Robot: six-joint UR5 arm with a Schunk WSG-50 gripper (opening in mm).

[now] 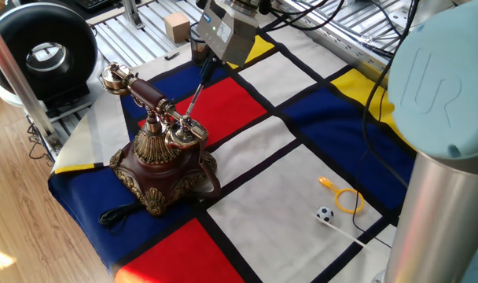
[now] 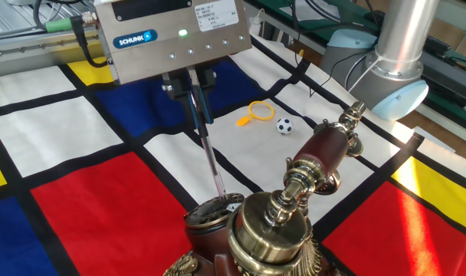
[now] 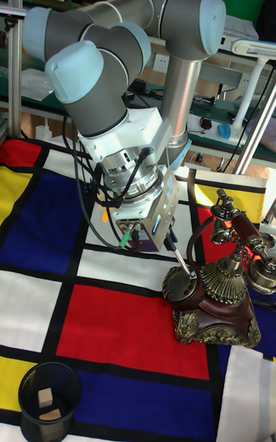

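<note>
An old-style telephone [image 1: 156, 169], dark reddish-brown with brass ornament, stands upright with its handset [image 1: 145, 93] resting across the top. Its round dial [image 3: 179, 284] faces my arm. My gripper [image 2: 221, 196] points down at that dial, its long, slender fingers [image 2: 208, 153] drawn together. A long, thin stick shows between them. In exterior view 2 the stick's tip reaches the dial face, close to its rim; whether it touches it I cannot tell. From exterior view 1, much of the dial is hidden behind brass parts of the phone.
On the patterned cloth, a yellow ring-shaped item [image 1: 347, 200] and a small football-patterned ball [image 1: 325, 214] lie apart from the phone. A black mesh cup [image 3: 50, 401] holding wooden blocks [image 3: 46, 397] stands on the other side. A red patch [image 3: 130, 331] of the cloth is clear.
</note>
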